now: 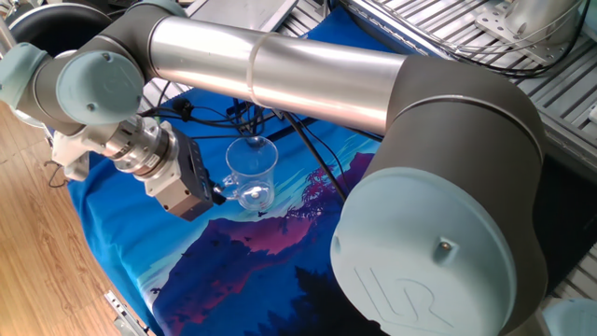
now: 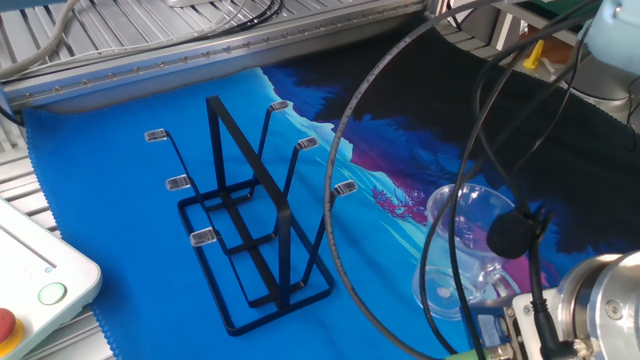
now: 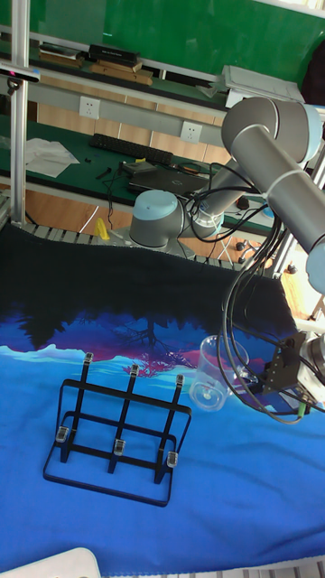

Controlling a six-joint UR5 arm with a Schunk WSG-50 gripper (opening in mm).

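A clear cup [image 1: 254, 166] with a handle stands upright on the printed cloth; it also shows in the second exterior view as a transparent cup [image 2: 462, 262], partly behind cables. My gripper [image 1: 220, 192] is at the cup's handle side, its dark tips close against the handle. Whether the tips touch or grip the handle cannot be made out. In the third exterior view, the gripper [image 3: 252, 377] comes at the cup [image 3: 208, 377] from the right, with cables partly covering it. A black wire rack [image 2: 284, 232] with clear-capped prongs stands on the cloth, apart from the cup.
Loose black cables [image 2: 345, 130] loop around the arm and pass in front of the cup. A white box with a red button [image 2: 30, 275] lies at the cloth's edge. Bare blue cloth [image 3: 221, 491] lies in front of the rack and cup.
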